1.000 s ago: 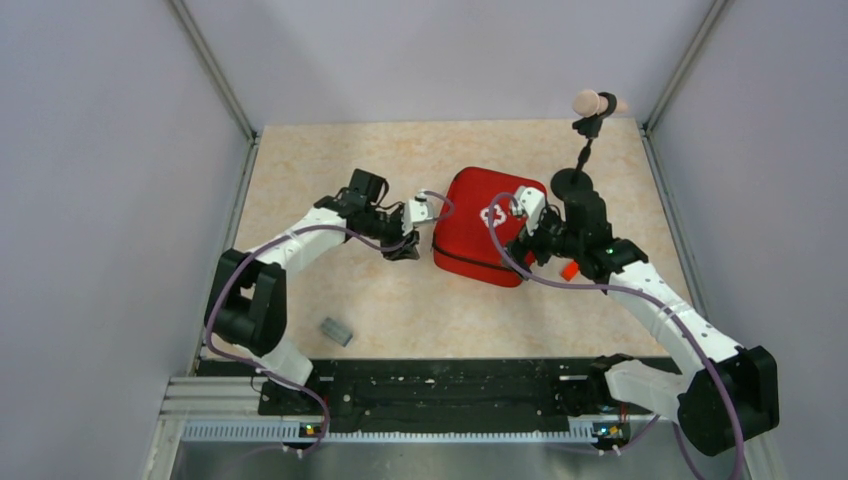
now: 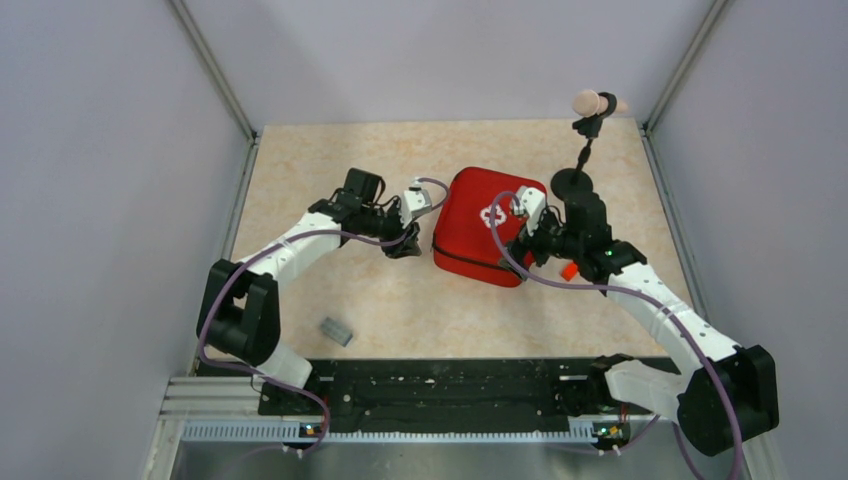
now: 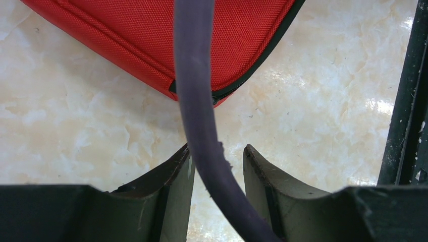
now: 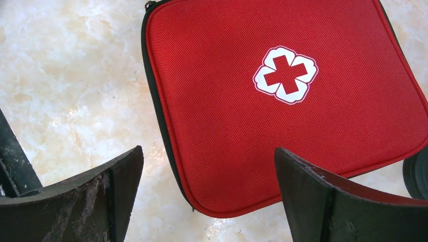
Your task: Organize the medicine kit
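A red medicine kit bag [image 2: 476,200] with a white cross emblem lies closed and turned at an angle in the middle of the table. Its zipped corner shows in the left wrist view. My left gripper is beside that corner, to the bag's left in the top view. Its fingers [image 3: 174,196] are a short way apart, with tabletop showing between them; a blurred purple cable [image 3: 194,91] crosses in front and hides part of the gap. Over the bag's near right corner, my right gripper stands open, nothing between its fingers.
A small grey box [image 2: 336,331] lies near the front left. An orange-red item [image 2: 570,271] is partly hidden by the right arm. Behind that arm rises a black stand [image 2: 571,183]. Table at the far left is clear.
My left gripper has shifted slightly toward the back of the table. The bag and the right arm have not moved.
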